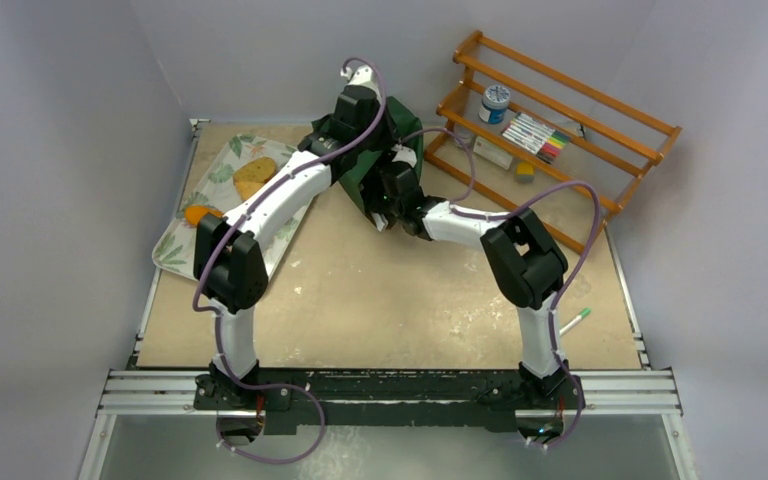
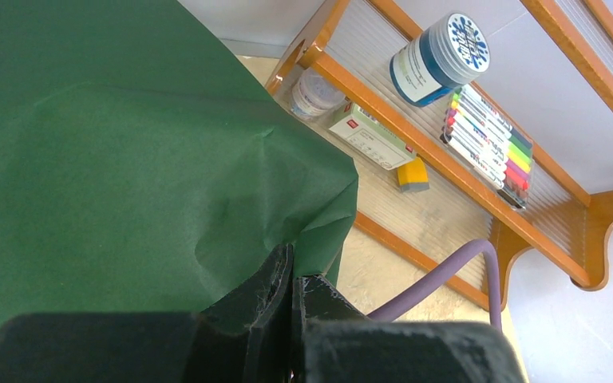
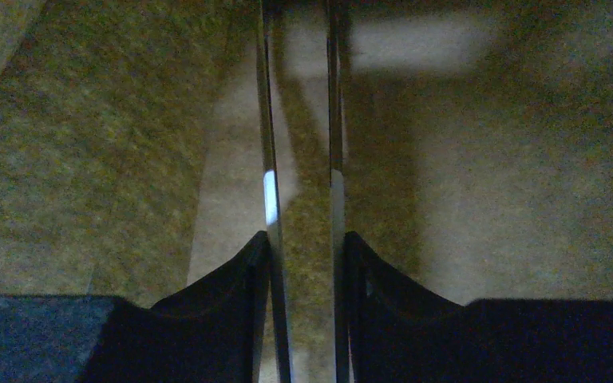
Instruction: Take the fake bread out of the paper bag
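The green paper bag stands at the back centre, mostly under both arms. My left gripper is shut on a crumpled edge of the bag. My right gripper is inside the bag, its fingers part open, with a pair of metal tongs between them; the dim, grainy interior shows shadows and pale patches. On the patterned tray at left lie bread pieces and an orange item, partly behind the left arm.
A wooden rack holds a jar, markers, a box and a yellow block at back right. A pen lies at front right. The front middle of the table is clear.
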